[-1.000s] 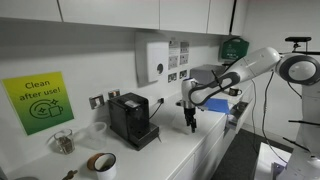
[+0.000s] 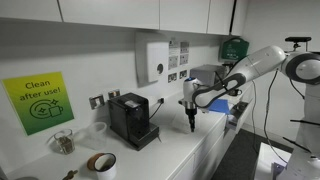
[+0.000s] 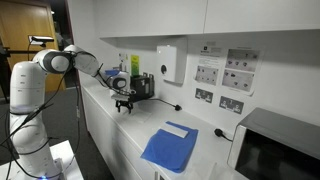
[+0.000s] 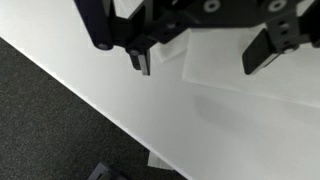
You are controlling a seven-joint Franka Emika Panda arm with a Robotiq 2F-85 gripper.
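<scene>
My gripper is open in the wrist view, with its two dark fingers wide apart and nothing between them. Below it lies the white counter (image 4: 150,110), where a flat pale sheet (image 4: 240,75) shows a straight edge; what it is made of I cannot tell. In exterior view 1 the gripper (image 2: 192,121) hangs pointing down over the counter, to the right of a black coffee machine (image 2: 132,120). Exterior view 2 has the gripper (image 3: 124,107) far off, over the counter's far part.
A blue cloth (image 3: 170,150) with a white piece (image 3: 176,130) on it lies nearer on the counter. A microwave (image 3: 280,145) stands at the right. In exterior view 1, to the left of the coffee machine are a white mug (image 2: 104,166) and a glass jar (image 2: 64,141). The counter's front edge (image 4: 125,130) drops to dark floor.
The arm above the gripper has shifted a little right in exterior view 1. The gripper stays over nearly the same spot, and the objects on the counter have not moved.
</scene>
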